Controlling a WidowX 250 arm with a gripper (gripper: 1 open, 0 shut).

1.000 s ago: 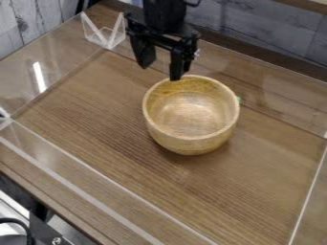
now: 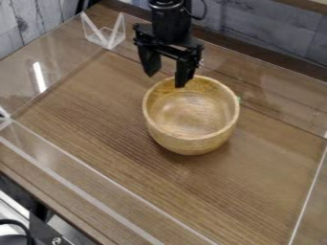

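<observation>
A large tan wooden bowl [image 2: 190,115] sits near the middle of the wooden table [image 2: 90,172]. Above and behind it is the black robot gripper [image 2: 167,67] at the end of its arm [image 2: 167,21], open, its dark fingers over the bowl's back rim or just behind it. I see no object held between them; whether it touches the rim I cannot tell.
A clear wire or plastic piece [image 2: 105,29] lies at the back left near the table's edge. The front and both sides of the table are clear. A dark object shows at the bottom left corner.
The gripper has shifted slightly and its pose differs a little since about a second ago, above the back of the bowl both then and now. The bowl looks unmoved.
</observation>
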